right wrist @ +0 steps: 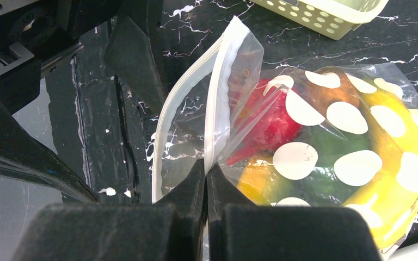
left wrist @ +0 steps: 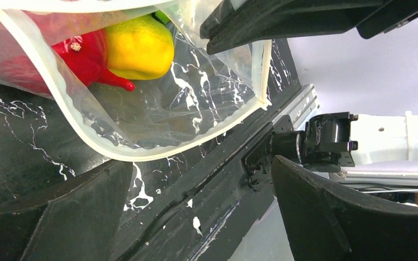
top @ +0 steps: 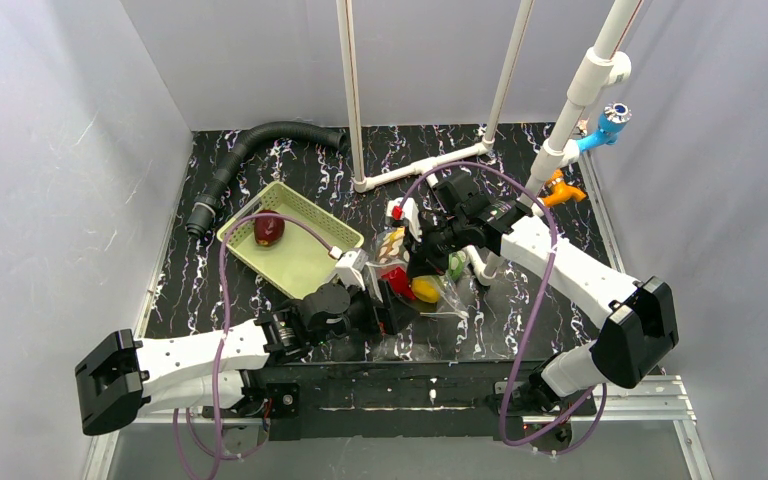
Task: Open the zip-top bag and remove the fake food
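The clear zip top bag [right wrist: 332, 144] with white dots lies with its mouth gaping. Inside are a red pepper-shaped food [left wrist: 87, 57], a yellow food [left wrist: 141, 48], and a long yellow piece [right wrist: 389, 130]. My right gripper is shut on the bag's upper zip strip, which runs between its fingertips. Open and empty, my left gripper stands just outside the mouth, both its fingers [left wrist: 81, 209] outside the lower zip rim [left wrist: 141, 155] as seen in the left wrist view. In the top view the arms partly hide the bag.
A pale green basket [top: 310, 213] at the left holds one dark red fake food [top: 269, 228]. Behind it lies a black hose [top: 250, 150]. White pipes [top: 425, 165] frame the back, with blue [top: 605, 128] and orange [top: 562, 190] taps at the right.
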